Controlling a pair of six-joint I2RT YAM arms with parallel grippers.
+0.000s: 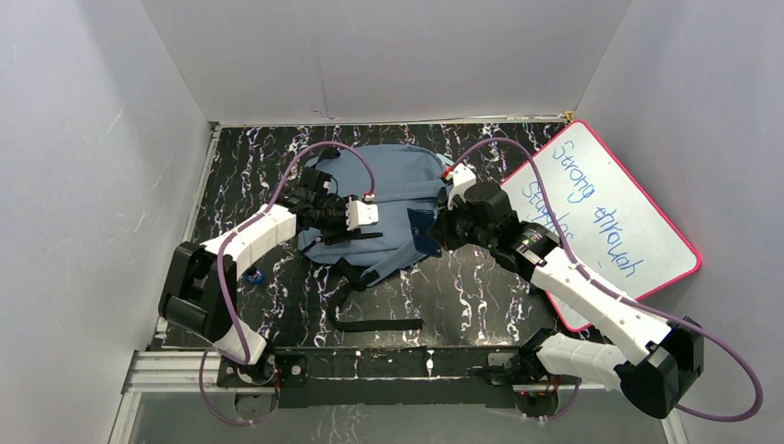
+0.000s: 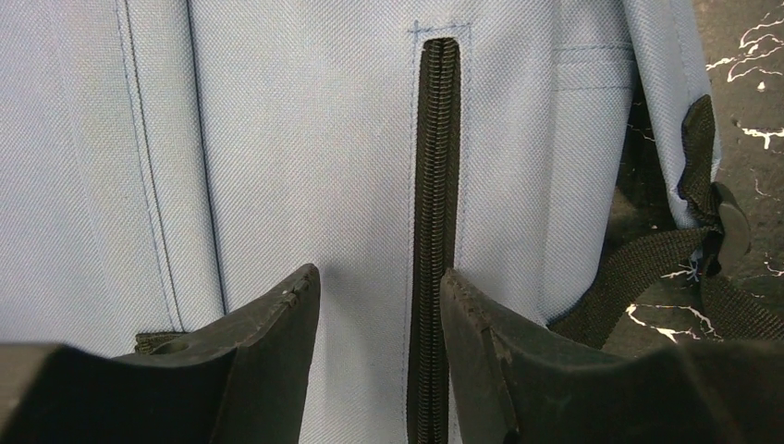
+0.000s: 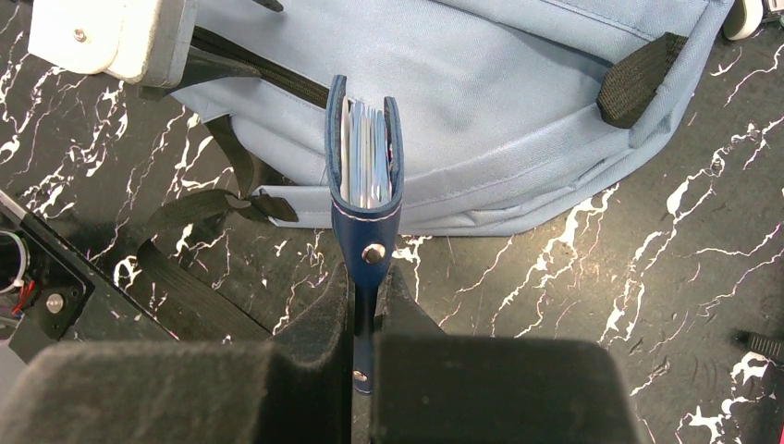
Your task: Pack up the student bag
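A light blue school bag point(image 1: 396, 168) lies flat on the dark marbled table. Over it, my left gripper stands part open, its fingers apart and nothing gripped between them. The bag's black zipper point(image 2: 434, 176) runs upward from beside the right fingertip in the left wrist view. My right gripper is shut on a dark blue snap-fastened case point(image 3: 363, 231), which holds a stack of thin sheets or cards. The case stands edge-on in the right wrist view, above the table near the bag's edge. No pull tab can be made out on the zipper.
Black straps point(image 1: 377, 325) trail from the bag toward the front of the table. At the right leans a red-edged whiteboard point(image 1: 606, 217) with blue writing. A small blue item point(image 1: 253, 275) sits by the left arm. Bare table shows right of the straps.
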